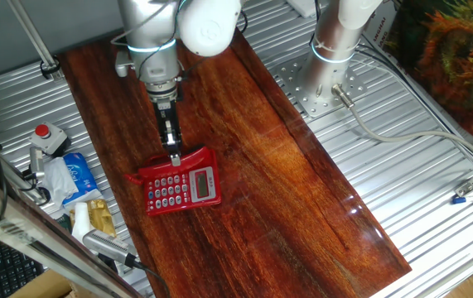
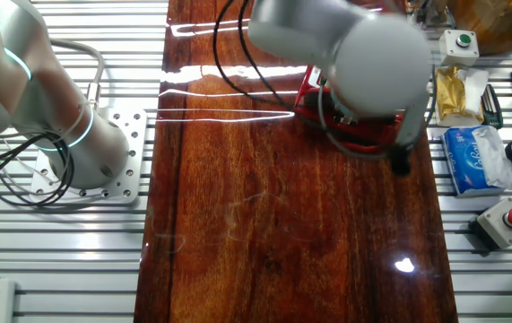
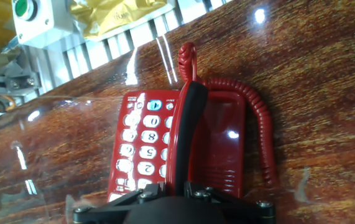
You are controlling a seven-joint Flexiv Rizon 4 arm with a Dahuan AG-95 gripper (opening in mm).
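Note:
A red desk telephone with a keypad and a small display lies on the wooden table. My gripper points down over its far side. In the wrist view, the red and black handset runs between the fingers, which close in on both its sides; the very tips are hard to see. The handset stands on edge beside the keypad. To its right the red cradle surface shows bare. A coiled red cord loops from the handset's far end around the phone. The arm mostly covers the phone in exterior view 2.
Beside the table's edge lie a blue tissue pack, a gold packet and a red-button box. My own arm's base column stands across the table. The wooden surface right of the phone is clear.

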